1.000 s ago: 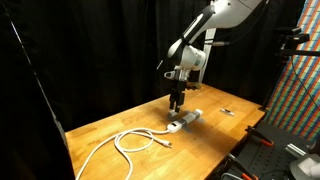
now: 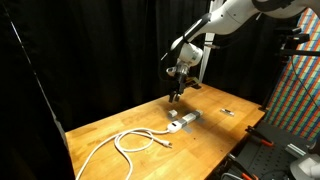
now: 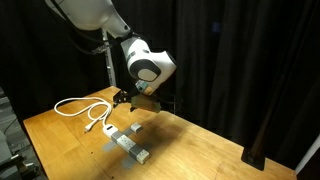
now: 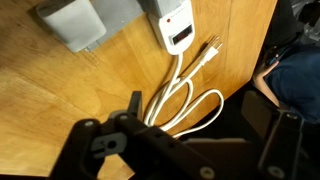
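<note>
My gripper (image 3: 136, 102) hangs above the far part of the table, its fingers open with nothing between them. In the wrist view its dark fingers (image 4: 88, 148) fill the lower part. A white and grey power strip (image 2: 185, 122) lies on the wood; in the second exterior view the strip (image 3: 128, 143) is in front of the gripper. Beside it sits a small white block (image 2: 172, 113), seen at upper left in the wrist view as a rounded grey-white block (image 4: 76, 24). The strip's white cord (image 2: 118, 140) loops across the table, its plug (image 4: 212, 48) lying loose.
Small flat items (image 2: 227, 112) lie near the table's right side. Black curtains (image 2: 100, 60) stand behind the table. Much of the wooden top (image 3: 205, 150) is bare.
My gripper has risen and drawn back from over the strip and the small block, which now shows more clearly. The strip and cord look unmoved.
</note>
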